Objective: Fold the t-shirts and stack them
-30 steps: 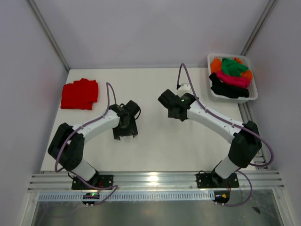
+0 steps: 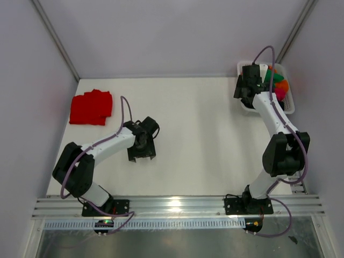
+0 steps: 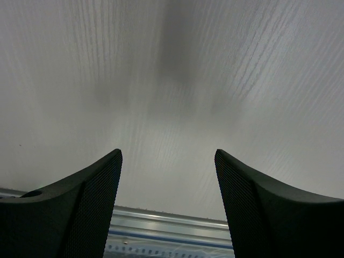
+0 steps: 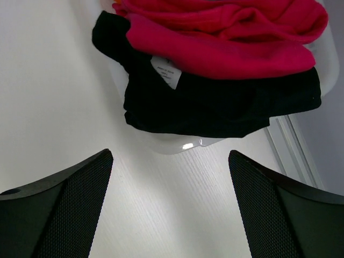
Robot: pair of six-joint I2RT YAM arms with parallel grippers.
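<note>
At the table's far left lies a folded red t-shirt [image 2: 91, 107]. A white basket [image 2: 291, 102] at the back right holds several crumpled shirts: green [image 2: 276, 77], orange [image 2: 282, 85], pink [image 4: 220, 56] and black [image 4: 183, 110]. My right gripper [image 2: 239, 95] has its fingers over the basket's left side in the top view. Its fingers are open in the right wrist view, nothing between them, with the black shirt and its white label just ahead. Over bare table at front left, my left gripper [image 2: 142, 158] stands open and empty.
The middle of the white table [image 2: 188, 134] is bare. Grey walls close in the back and sides, and the basket stands near the right wall. A metal rail [image 2: 174, 203] runs along the front edge.
My right arm has swung right and away from the front, from over the table's middle to the basket, now covering part of it. The left arm is nearly still; the red shirt has not moved.
</note>
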